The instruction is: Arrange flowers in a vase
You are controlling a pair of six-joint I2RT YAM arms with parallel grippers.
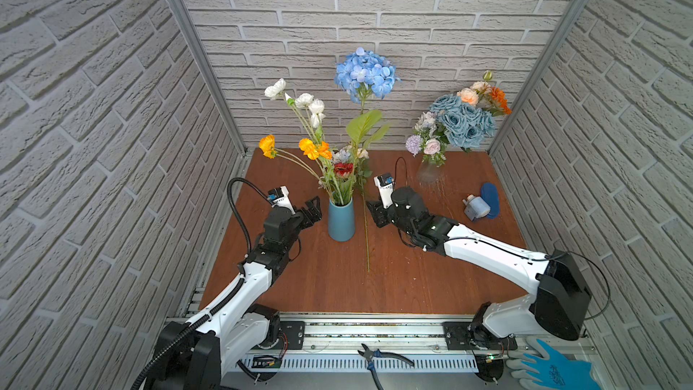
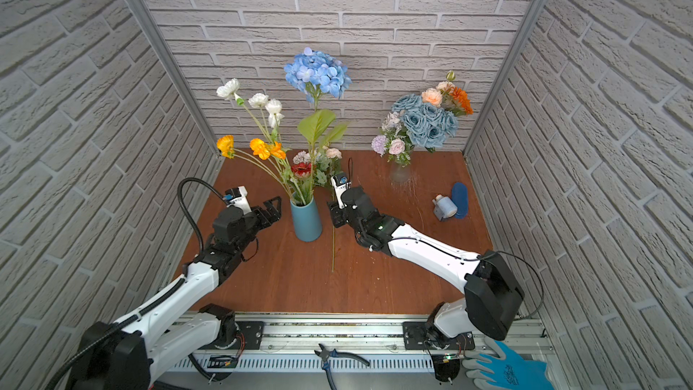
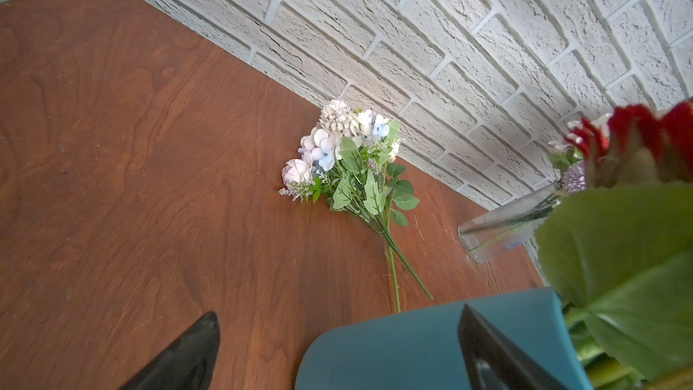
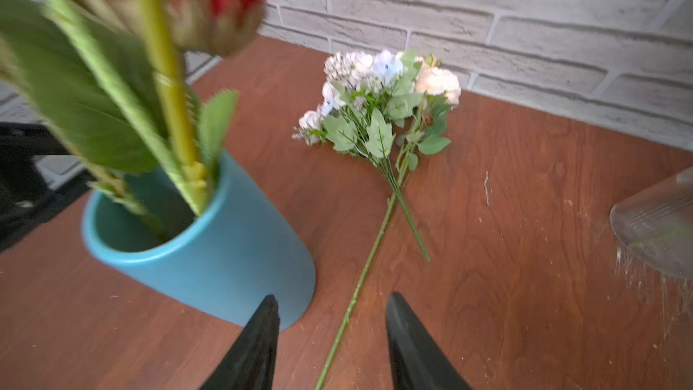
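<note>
A blue vase (image 1: 340,221) holds white, orange and red flowers and a tall blue hydrangea (image 1: 364,72). My left gripper stands open just left of it, nothing between its fingers. My right gripper is at the vase's right, fingers apart and empty. Behind the vase, a pale mixed bunch (image 4: 368,101) and a long green stem (image 4: 368,260) lie on the table.
A clear vase (image 4: 649,227) with blue roses and other flowers stands at back right. A pale container (image 2: 444,207) and a blue oval object (image 2: 460,198) lie at right. The wooden table (image 1: 433,274) is clear in front.
</note>
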